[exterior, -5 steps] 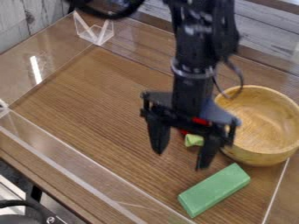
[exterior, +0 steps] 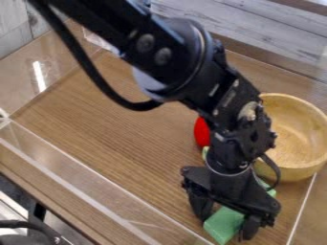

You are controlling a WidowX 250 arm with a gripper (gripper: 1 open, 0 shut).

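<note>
My gripper point(exterior: 230, 199) is low at the lower right, its black fingers spread open over a green block point(exterior: 224, 224), which lies on the wooden table beneath and between them. The arm hides part of the block. Whether the fingers touch it I cannot tell. A red object point(exterior: 201, 132) shows partly behind the arm, left of a tan bowl point(exterior: 292, 134).
The bowl stands at the right, close beside the wrist. The left and middle of the table point(exterior: 90, 124) are clear. A pale raised edge runs along the back.
The arm has descended toward the front right, bringing the gripper down over the green block and covering more of it and less of the red object.
</note>
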